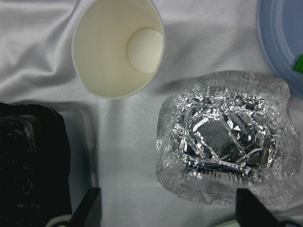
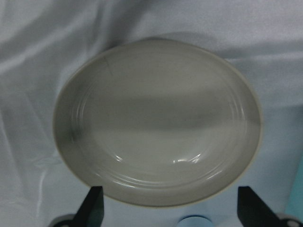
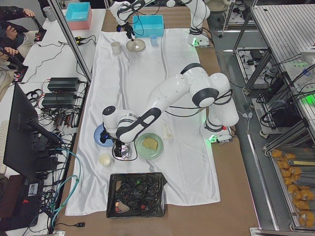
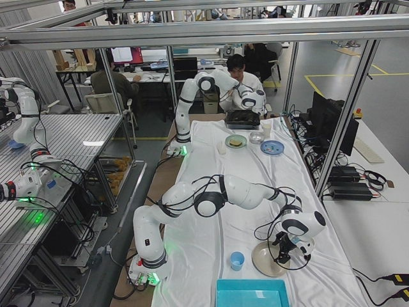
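Note:
My left gripper hangs open over a crumpled foil container [image 1: 222,137], beside a cream cup [image 1: 113,47], a blue plate [image 1: 279,28] and a green plate [image 3: 150,155] holding a yellow item [image 3: 150,143]. A black bin [image 3: 135,194] with a dark liner stands near them. My right gripper, also open, is above an empty beige plate [image 2: 156,118]; nothing shows between either gripper's fingers.
A turquoise tub [image 4: 252,291] and a small blue cup [image 4: 237,260] are near the right arm. The middle of the white cloth is clear. A monitor and cables line one side.

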